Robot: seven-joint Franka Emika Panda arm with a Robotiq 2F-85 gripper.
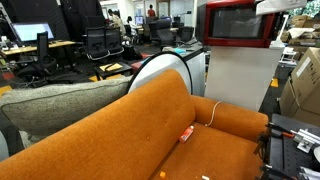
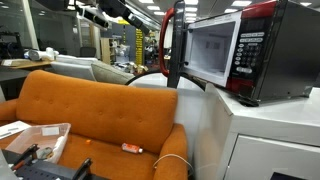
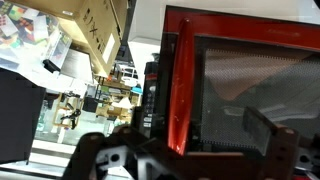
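A microwave (image 2: pixel 262 50) with a red and black case sits on a white cabinet, its door (image 2: pixel 177 45) swung open and seen nearly edge-on. The door's curved red handle (image 2: pixel 165 38) faces the arm. In the wrist view, the handle (image 3: pixel 181 85) runs upright beside the dark mesh window (image 3: pixel 255 85) of the door. My gripper is open, its dark fingers spread to either side of the handle's lower part. Nothing appears clamped between them; whether either finger touches the handle or door, I cannot tell. Exterior view 1 shows the microwave (image 1: pixel 236 24) at upper right, partly behind the arm.
An orange sofa (image 2: pixel 95 105) stands below and left of the microwave. The white cabinet (image 2: pixel 225 140) is beside it. A clear plastic bin (image 2: pixel 40 140) is at lower left. Cardboard boxes (image 3: pixel 95 25) show left of the handle in the wrist view.
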